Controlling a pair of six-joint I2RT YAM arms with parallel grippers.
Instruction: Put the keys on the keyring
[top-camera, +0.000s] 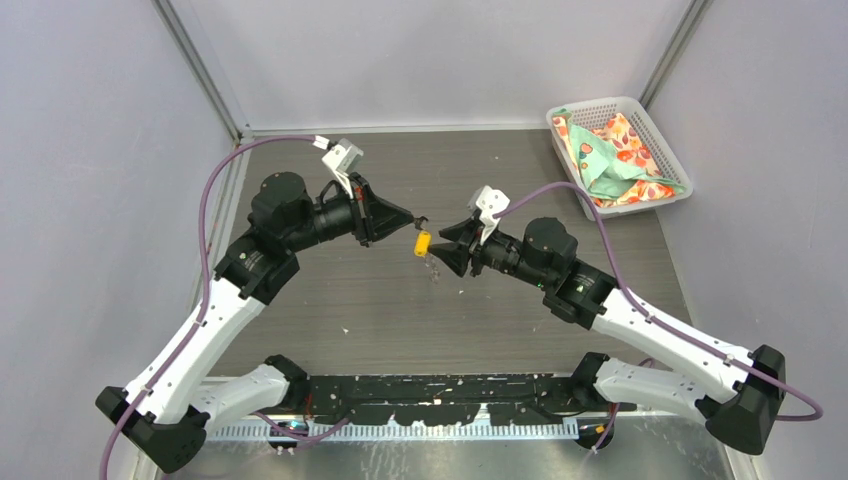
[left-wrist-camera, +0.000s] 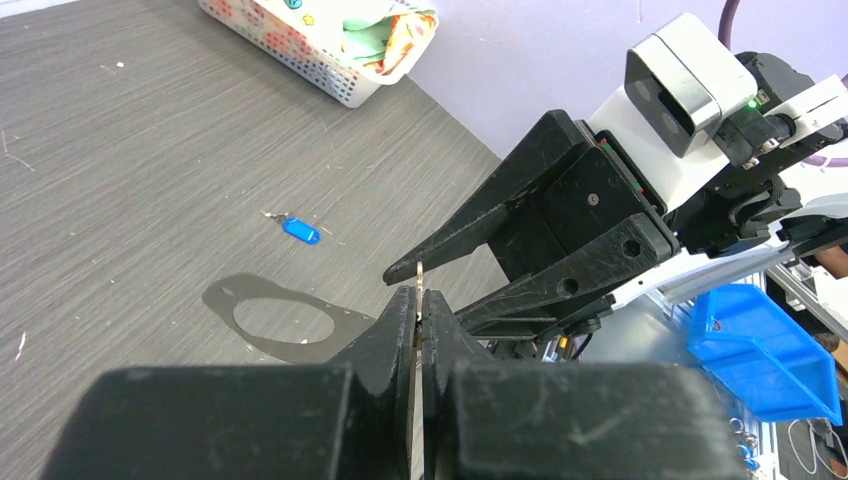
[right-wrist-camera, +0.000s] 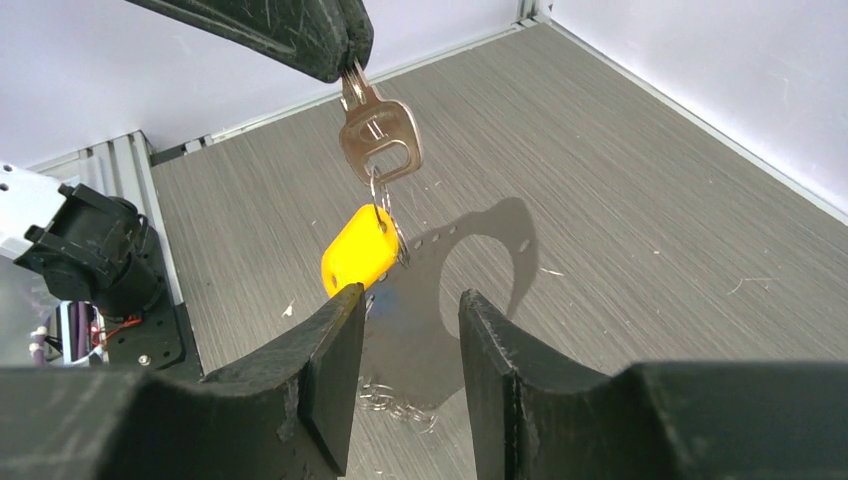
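My left gripper (top-camera: 414, 219) is shut on a brass-brown key (right-wrist-camera: 380, 140), with the blade between its fingertips and the bow sticking out. Thin wire rings (right-wrist-camera: 388, 215) hang at the bow's hole, with a yellow tag (right-wrist-camera: 360, 250) below them. How the rings pass through is hard to tell. Only a sliver of the key (left-wrist-camera: 420, 275) rises above the fingers in the left wrist view. Close beside the yellow tag (top-camera: 423, 244), my right gripper stands open, nothing between its fingers.
A blue tag (left-wrist-camera: 301, 230) with a small metal ring shows over the grey table. A grey see-through shape (right-wrist-camera: 490, 215) with an oval opening appears below the tag; I cannot tell what it is. A white basket (top-camera: 600, 104) of cloths sits at the back right.
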